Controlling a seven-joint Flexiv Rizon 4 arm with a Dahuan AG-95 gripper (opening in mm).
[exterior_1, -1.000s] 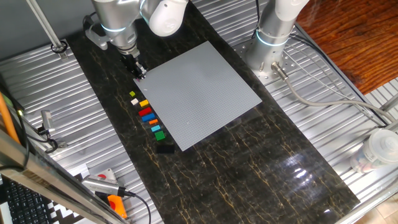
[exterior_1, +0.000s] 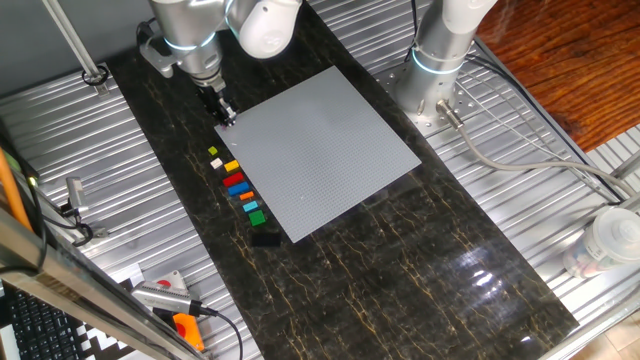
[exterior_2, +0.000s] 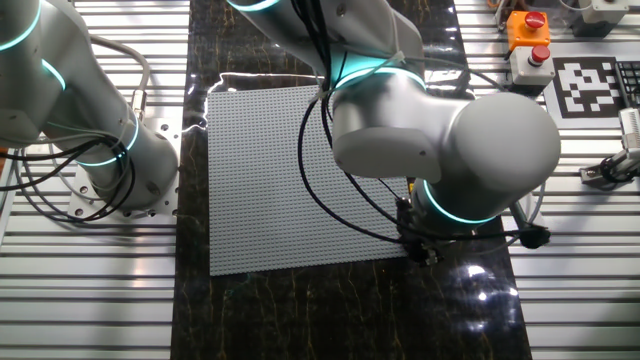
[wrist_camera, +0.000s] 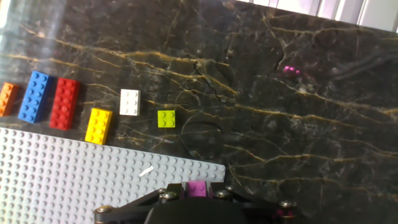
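Observation:
A small magenta brick (wrist_camera: 197, 188) sits between the fingertips of my gripper, which looks shut on it from both sides. In exterior view 1 the gripper (exterior_1: 229, 119) is at the far-left corner of the grey baseplate (exterior_1: 320, 150). Whether the brick touches the plate cannot be told. Along the plate's edge in the wrist view lie a lime brick (wrist_camera: 166, 119), a white brick (wrist_camera: 129, 102), a yellow brick (wrist_camera: 98, 126), a red brick (wrist_camera: 64, 103), a blue brick (wrist_camera: 34, 97) and an orange brick (wrist_camera: 7, 99).
Light blue (exterior_1: 250, 207), green (exterior_1: 257, 218) and black (exterior_1: 266, 240) bricks continue the row. The baseplate bears no bricks that I can see. A small magenta spot (wrist_camera: 291, 70) shows on the dark tabletop, perhaps a reflection. The near tabletop (exterior_1: 400, 270) is clear.

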